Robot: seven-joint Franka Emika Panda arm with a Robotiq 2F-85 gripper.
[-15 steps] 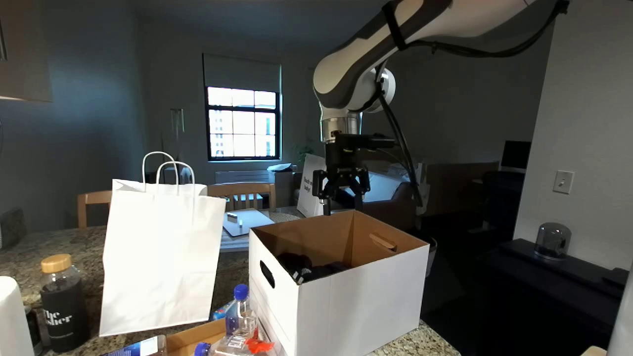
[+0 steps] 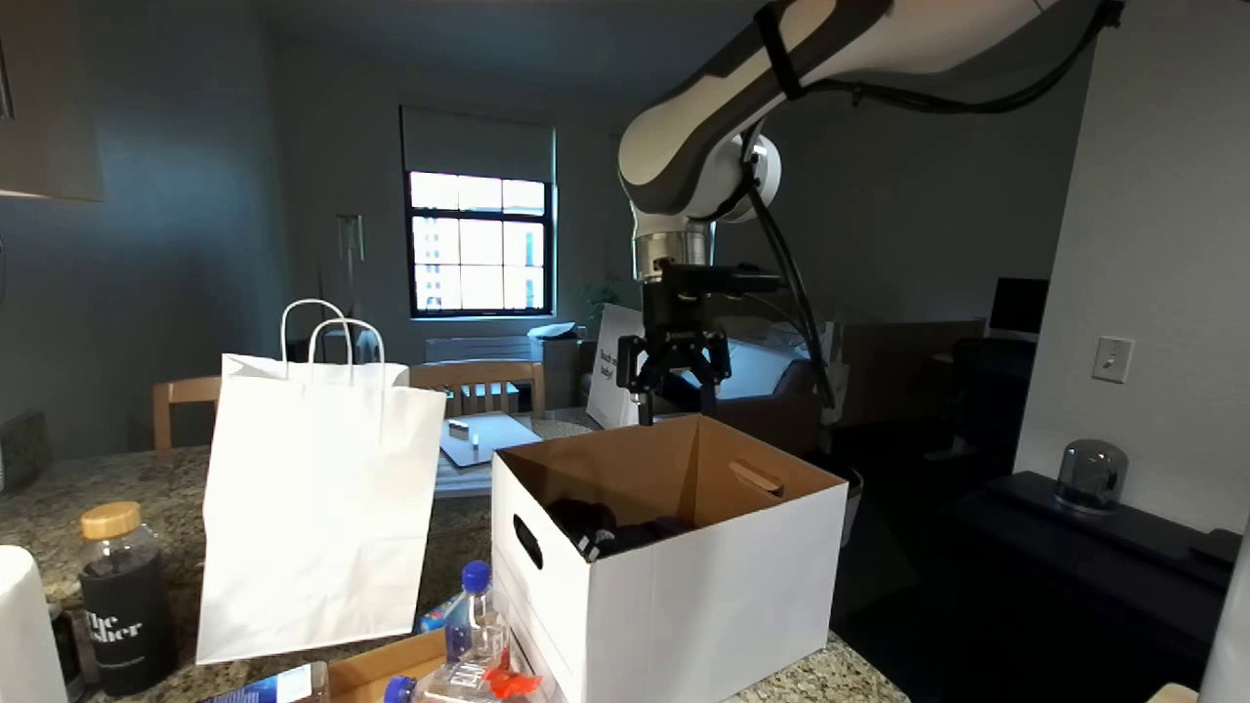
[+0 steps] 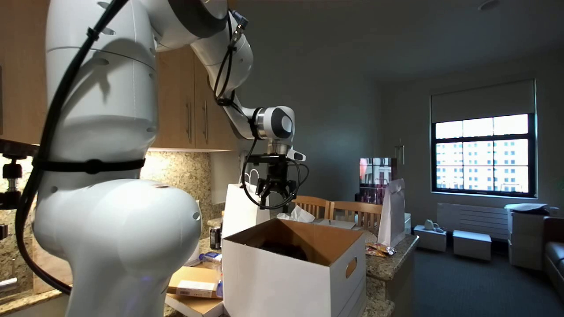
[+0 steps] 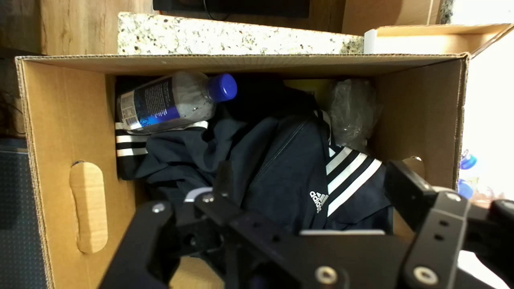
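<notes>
Over the white cardboard box hangs my gripper, its two fingers well apart and nothing between them. Seen from the wrist, the gripper spans dark Adidas clothing with white stripes, bunched up inside the box. A clear plastic bottle with a blue cap lies on its side in one corner of the box. Clear crumpled plastic rests in another corner. The exterior views show the fingertips around the height of the box's far rim; the bottle is hidden there.
A tall white paper bag stands left of the box. Close to the box's near left side are a blue-capped bottle and an open cardboard tray. A dark bottle with a wooden lid stands farther left. The counter ends right of the box.
</notes>
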